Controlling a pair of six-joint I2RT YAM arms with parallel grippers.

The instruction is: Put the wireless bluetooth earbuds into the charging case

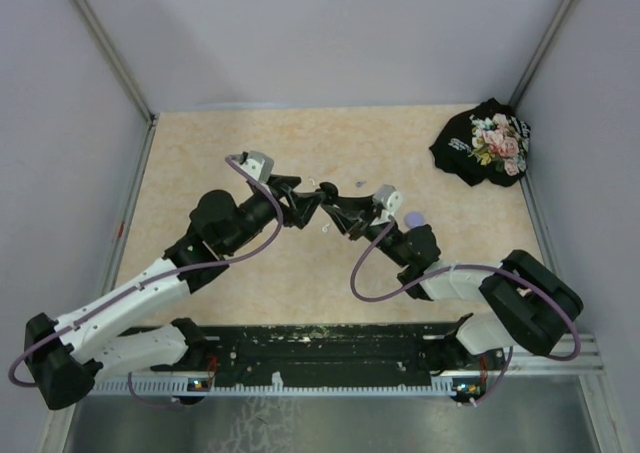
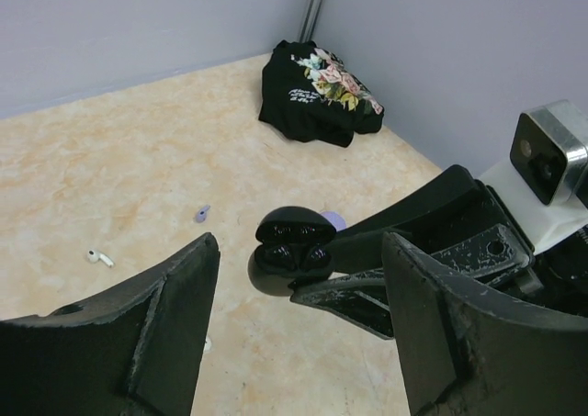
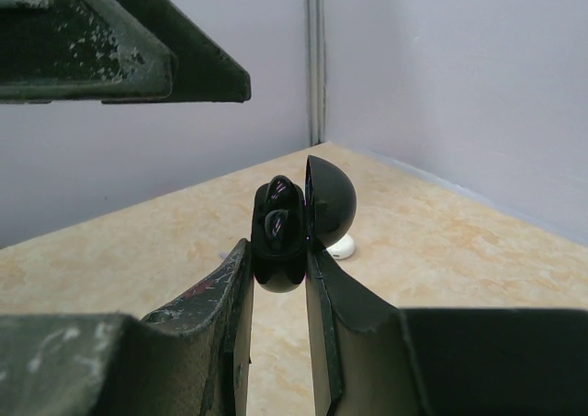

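Note:
The black charging case (image 2: pixel 266 275) is held with its rounded lid (image 2: pixel 296 224) raised, and my right gripper is shut on it. Two glossy black earbuds sit side by side in its slots: one earbud (image 2: pixel 277 256) and a second earbud (image 2: pixel 317 258), both also visible from the right wrist. Facing the case in the left wrist view, my left gripper has its fingers (image 2: pixel 188 274) spread wide with nothing between them. From above, the case (image 1: pixel 329 189) hangs over the middle of the table, just right of the left fingertips.
A folded black cloth with flowers (image 1: pixel 487 143) lies at the table's back right. Small white pieces (image 2: pixel 99 257), a purple bit (image 2: pixel 202 213) and a purple disc (image 1: pixel 415 219) are scattered about. Wide stretches of table (image 1: pixel 200 213) are bare, with walls around.

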